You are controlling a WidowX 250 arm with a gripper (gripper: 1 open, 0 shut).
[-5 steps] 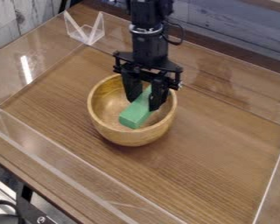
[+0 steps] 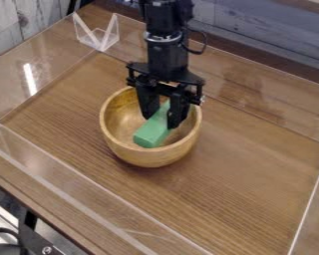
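My black gripper (image 2: pixel 162 95) hangs from the top centre of the camera view, over a wooden bowl (image 2: pixel 123 139) on the table (image 2: pixel 242 179). Inside the bowl lies a green object (image 2: pixel 155 132), tilted and reaching up toward the fingers. The gripper appears closed on the upper end of the green object, though its fingertips partly hide the contact.
Clear plastic brackets stand at the upper left (image 2: pixel 99 32) and on the left edge. A black cable lies at the lower left corner. The table to the right and front of the bowl is clear.
The gripper has shifted slightly left, and the green object has shifted slightly left with it inside the bowl.
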